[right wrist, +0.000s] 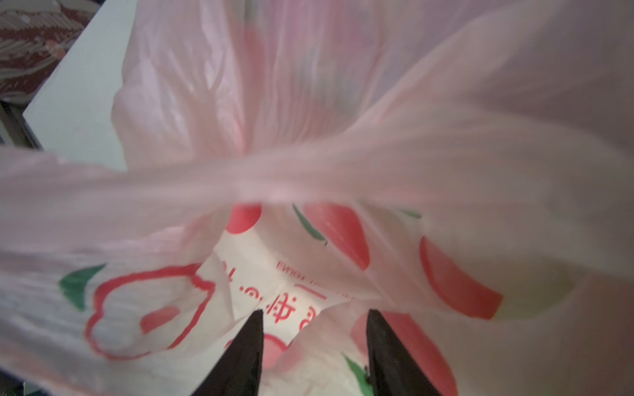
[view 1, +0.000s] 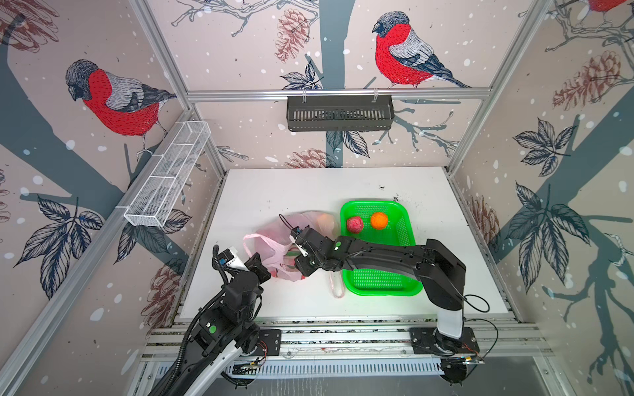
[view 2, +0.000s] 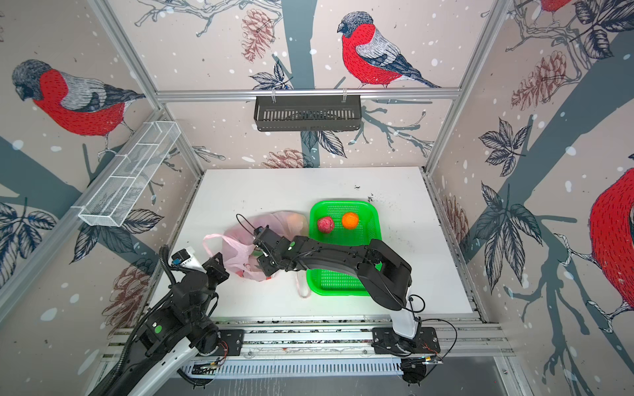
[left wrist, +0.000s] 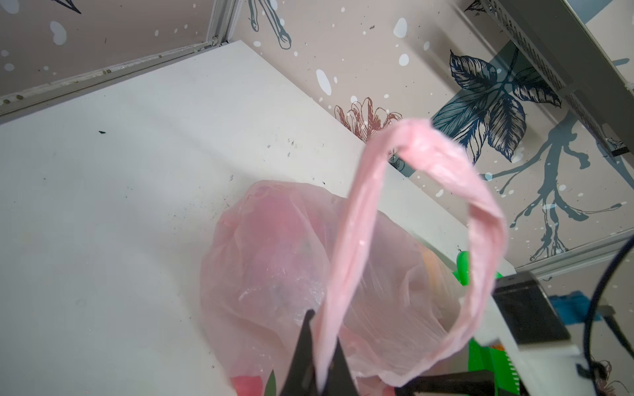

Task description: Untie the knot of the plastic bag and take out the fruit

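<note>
A thin pink plastic bag (left wrist: 277,257) lies on the table left of the green basket, its mouth turned toward the arms. The left gripper is shut on a pink handle loop (left wrist: 350,244) of the bag, which rises above its fingers. My right gripper points into the bag's mouth, its fingers (right wrist: 373,349) apart with nothing seen between them. Printed red shapes and lettering show on the bag's inside (right wrist: 290,303). A pale orange round shape (view 1: 326,223) shows through the bag's far right side.
A green basket (view 1: 404,212) stands right of the bag, under the right forearm. It holds a pinkish-red fruit (view 1: 354,224) and an orange (view 1: 379,220). The far left of the white table (view 1: 264,188) is bare.
</note>
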